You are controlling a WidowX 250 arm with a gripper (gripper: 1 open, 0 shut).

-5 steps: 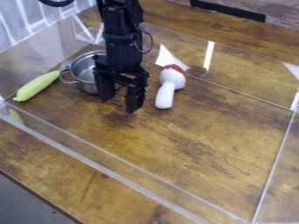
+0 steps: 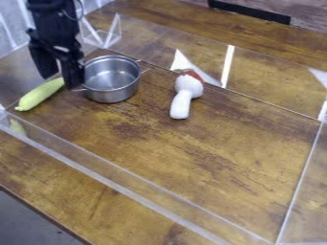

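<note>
My gripper (image 2: pixel 57 69) is at the upper left, a dark shape hanging open just left of a steel pot (image 2: pixel 113 88), above the upper end of a pale green corn cob (image 2: pixel 38 96). The pot stands on the wooden table (image 2: pixel 192 182). To its right lies a white object with a rounded, red-marked top (image 2: pixel 186 94), resembling a mushroom. Whether the gripper touches the pot or the cob is unclear.
Clear walls or panels (image 2: pixel 128 178) border the work area on the wooden surface. The middle and right of the table are bare.
My gripper has moved left, from over the pot's right side to the pot's left near the corn, uncovering the pot. The pot has shifted slightly to the right; the other objects look to be in the same places.
</note>
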